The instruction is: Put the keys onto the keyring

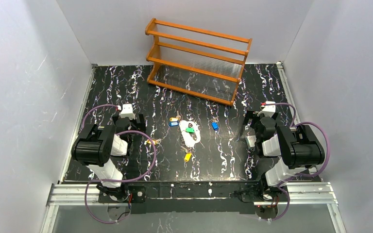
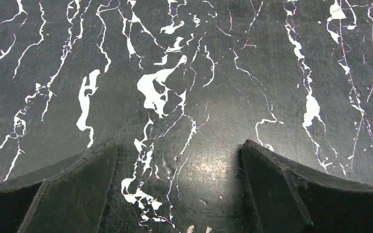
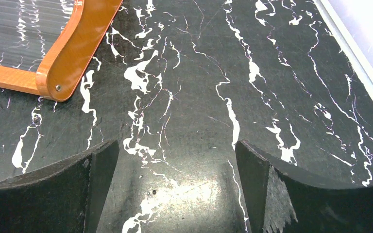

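Several small keys with coloured heads lie scattered on the dark marbled table: a blue key [image 1: 173, 124] beside an orange-yellow key [image 1: 175, 119], a green key [image 1: 190, 130], another blue key [image 1: 214, 125] and a yellow key [image 1: 188, 157]. A white loop, perhaps a cord [image 1: 195, 140], surrounds or underlies the green key. Nearer the left arm is a small yellowish item [image 1: 151, 141], too small to make out. I cannot pick out the keyring for certain. My left gripper is open over bare table. My right gripper also stands open, nothing between its fingers.
An orange wooden rack [image 1: 189, 91] stands at the back centre; its corner [image 3: 58, 80] shows in the right wrist view. A pale block [image 1: 250, 141] sits beside the right arm. White rails line the table's sides. Bare table surrounds the keys.
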